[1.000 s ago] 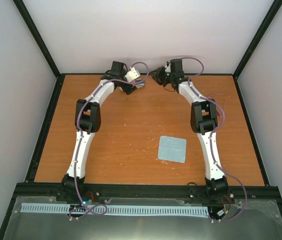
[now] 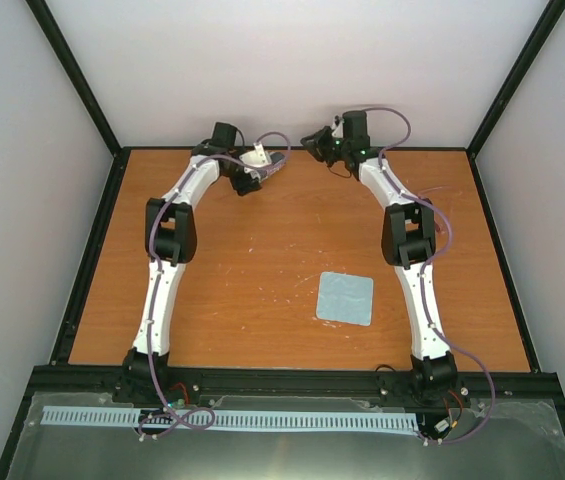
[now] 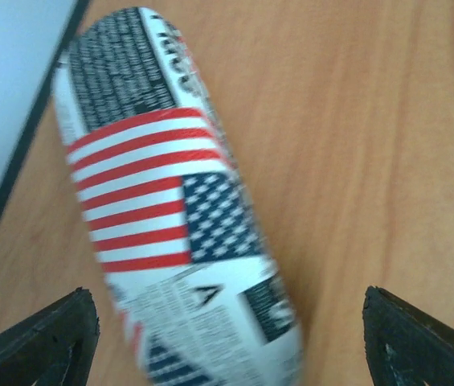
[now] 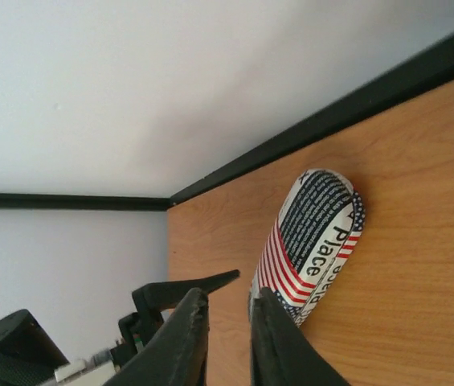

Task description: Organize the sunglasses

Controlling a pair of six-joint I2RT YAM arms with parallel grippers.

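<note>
A long case with American-flag and newsprint pattern (image 2: 269, 172) lies on the wooden table near the back edge. It fills the middle of the left wrist view (image 3: 174, 241), between the two open fingers of my left gripper, which hangs over it. My right gripper (image 2: 310, 143) stands to the right of the case; in the right wrist view (image 4: 229, 305) its fingertips are in front of the case (image 4: 307, 241), apparently open a little. Red sunglasses lie on the right side of the table, partly hidden by my right arm.
A light blue square cloth (image 2: 345, 298) lies on the front right of the table. The table's middle (image 2: 282, 250) is clear. A black frame and white walls border the back and sides.
My left gripper and arm have shifted slightly left, showing more of the case in the top view. The right gripper has barely moved.
</note>
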